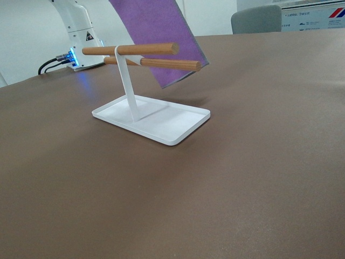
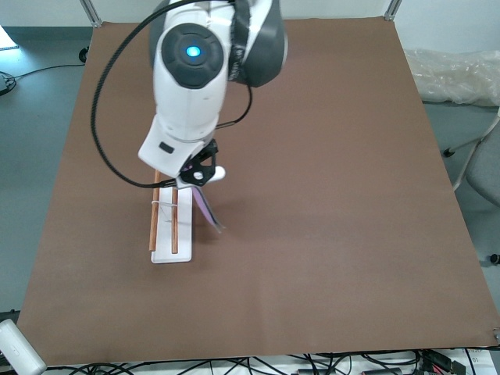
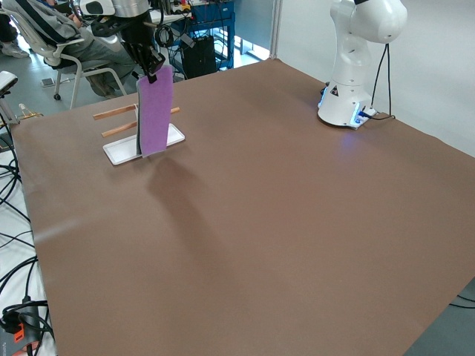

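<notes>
My gripper (image 3: 151,74) hangs above the rack, shut on a purple cloth (image 3: 154,119), whose grey-edged lower end hangs beside the wooden bars. The rack has a white tray base (image 1: 172,129) and two horizontal wooden bars (image 1: 156,48). In the left view the gripper's body covers the rack's far end, and the cloth (image 2: 205,205) shows to the right of the bars. Whether the cloth touches the bars cannot be told.
The brown table (image 3: 260,222) is mostly clear. A white robot base (image 3: 341,104) with cables stands at its edge in the right view. Cables run along another edge, and a chair (image 2: 488,164) is beside the table.
</notes>
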